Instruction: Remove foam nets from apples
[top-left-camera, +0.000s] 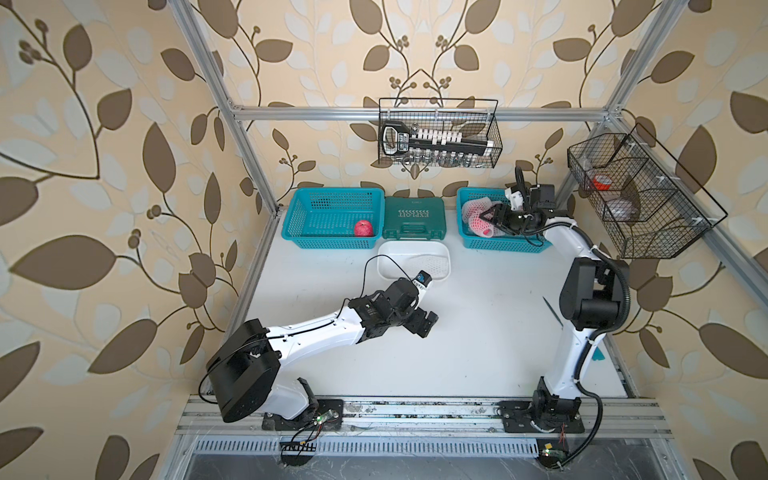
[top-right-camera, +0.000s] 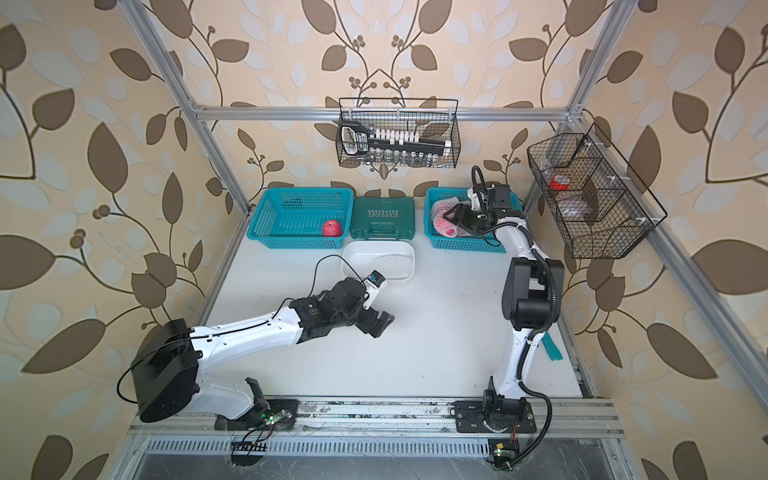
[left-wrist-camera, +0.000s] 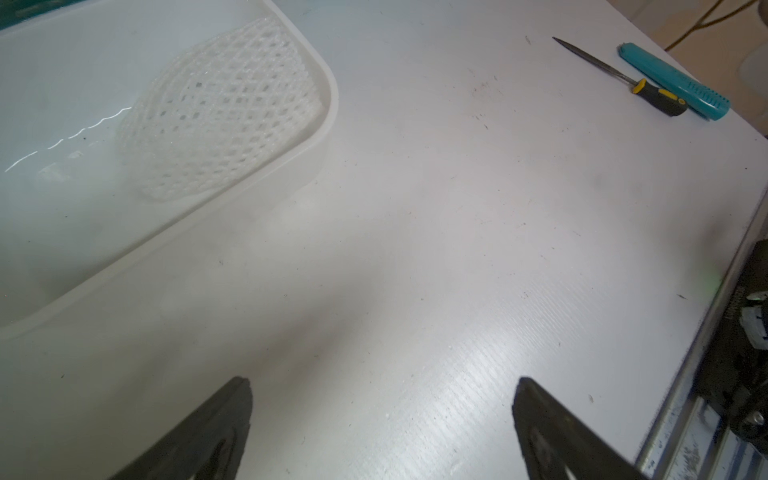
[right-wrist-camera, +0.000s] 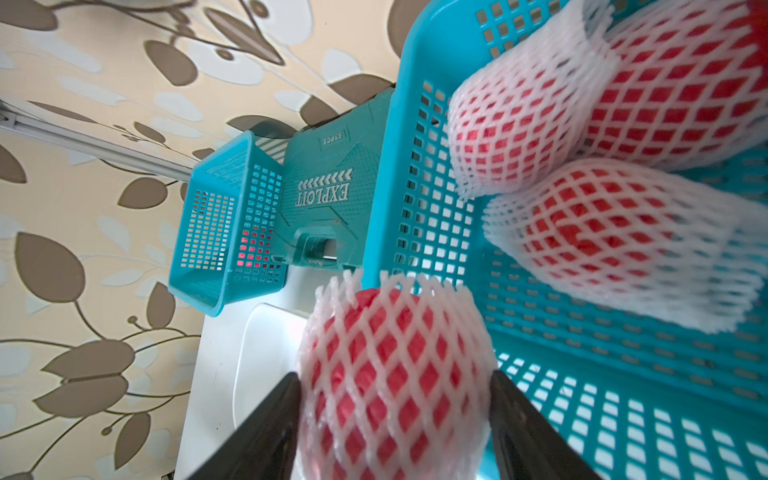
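My right gripper is shut on a red apple in a white foam net (right-wrist-camera: 395, 360), held just above the right teal basket (top-left-camera: 504, 244). Several netted apples (right-wrist-camera: 600, 236) lie in that basket. In the left teal basket (top-left-camera: 320, 216) sits a bare pink-red apple (top-left-camera: 363, 228). A white tray (top-right-camera: 360, 256) at the middle holds an empty foam net (left-wrist-camera: 216, 104). My left gripper hangs open over the table in front of the tray, nothing between its fingers.
A green case (top-right-camera: 382, 217) lies between the baskets. A screwdriver (left-wrist-camera: 656, 97) and a teal tool (left-wrist-camera: 672, 76) lie at the table's right edge. Wire baskets (top-left-camera: 648, 208) hang on the right and back. The front middle of the table is clear.
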